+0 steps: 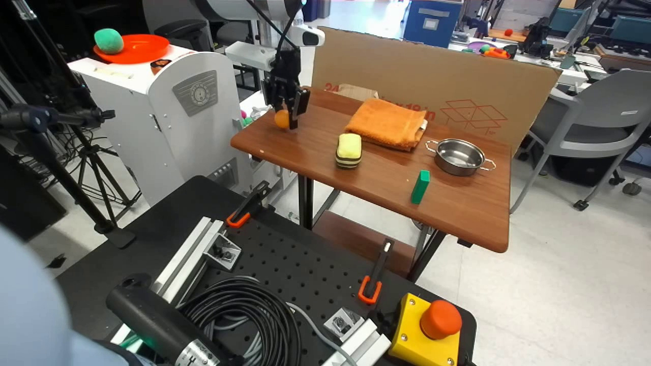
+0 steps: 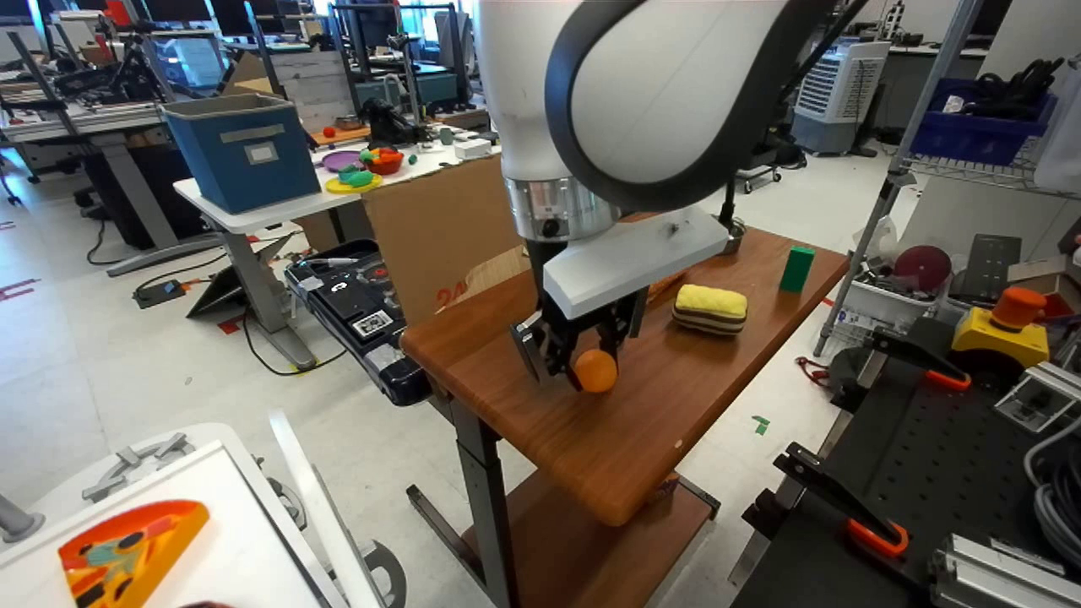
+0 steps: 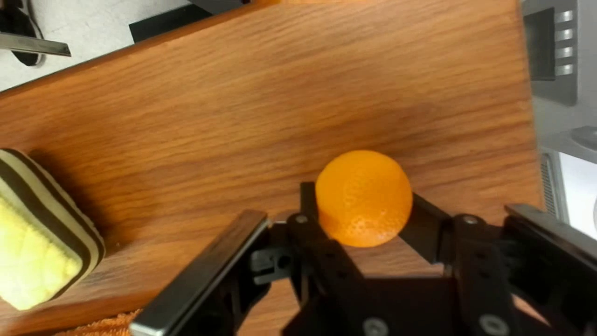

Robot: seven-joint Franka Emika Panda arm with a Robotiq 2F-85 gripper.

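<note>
Near the table's left end in exterior view 1, a round orange fruit (image 1: 281,119) sits between the fingers of my gripper (image 1: 283,121). The wrist view shows the orange (image 3: 364,196) with one dark finger (image 3: 308,200) on its left and the other finger (image 3: 426,228) on its right, both against it. So my gripper is shut on the orange. In exterior view 2 the orange (image 2: 595,371) hangs low at the fingertips, close to the wooden tabletop (image 2: 486,355); whether its underside touches the wood is hard to tell.
A yellow striped sponge-like block (image 1: 349,150), a folded orange towel (image 1: 385,123), a green block (image 1: 420,186) and a steel pot (image 1: 459,156) occupy the table's middle and right. Cardboard (image 1: 427,76) stands along the back edge. Bare wood surrounds the orange.
</note>
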